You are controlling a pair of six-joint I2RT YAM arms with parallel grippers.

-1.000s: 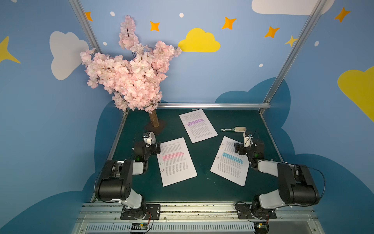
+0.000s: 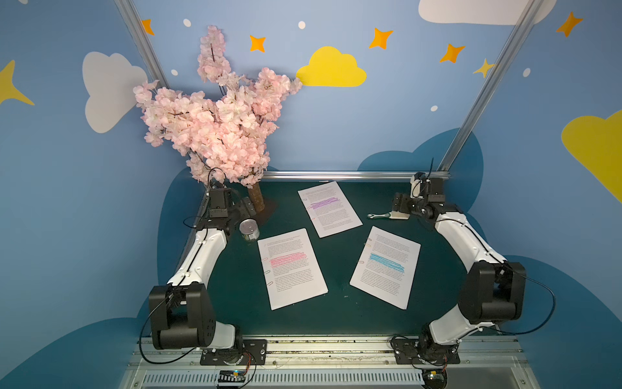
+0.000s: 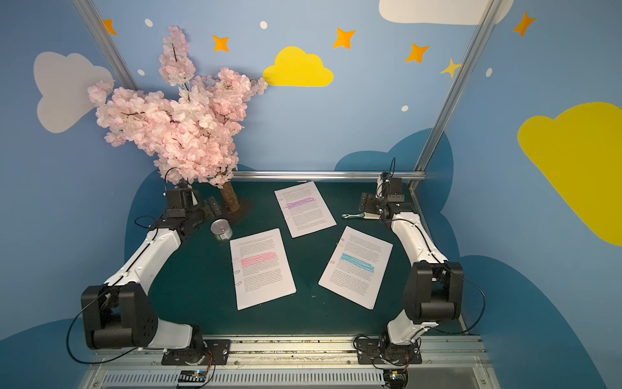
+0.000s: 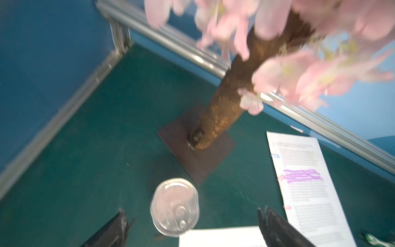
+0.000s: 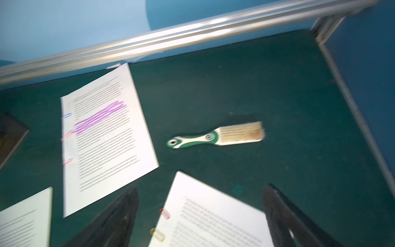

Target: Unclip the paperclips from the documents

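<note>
Three documents lie on the dark green table: one with purple marking [image 2: 329, 220] at the back, one with pink marking [image 2: 294, 285] at front left, one with blue marking [image 2: 385, 282] at front right. Small clips sit along their left edges, among them a blue paperclip [image 5: 66, 115] and a red paperclip [image 5: 67, 161] on the purple-marked sheets, and a yellow paperclip [image 5: 157, 234] on the blue-marked ones. My left gripper is open above the table near a clear round container [image 4: 174, 207]. Over the right side my right gripper stands open, its fingers empty.
A pink blossom tree [image 2: 220, 129] rises at the back left, its flowers close to the left arm. A brush [image 5: 216, 136] lies near the right gripper. Bare table [image 2: 343, 317] shows in front between the documents.
Both arms have reached up and toward the back, the left nearer the tree and the right nearer the brush. The round container, hidden before, now shows. The documents have not moved.
</note>
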